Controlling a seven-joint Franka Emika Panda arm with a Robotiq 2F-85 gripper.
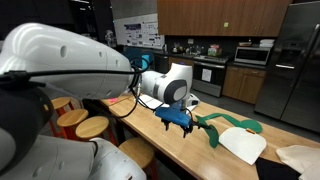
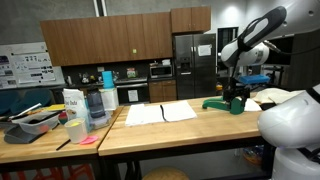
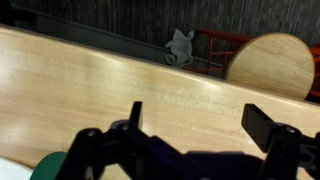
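My gripper is open in the wrist view, its two dark fingers wide apart with only bare wooden table showing between them. Part of a green object appears at the lower left of that view, outside the fingers. In exterior view 1 the gripper hangs over the near side of the table, left of an upright green item. A flat green cloth lies behind that item. Exterior view 2 also shows the green item, near the table's right end.
White material, a black cloth and a beige cloth lie on the right of the table. Round wooden stools stand along its front edge. The lower middle of the tabletop is clear. Bins and bottles stand at the far left.
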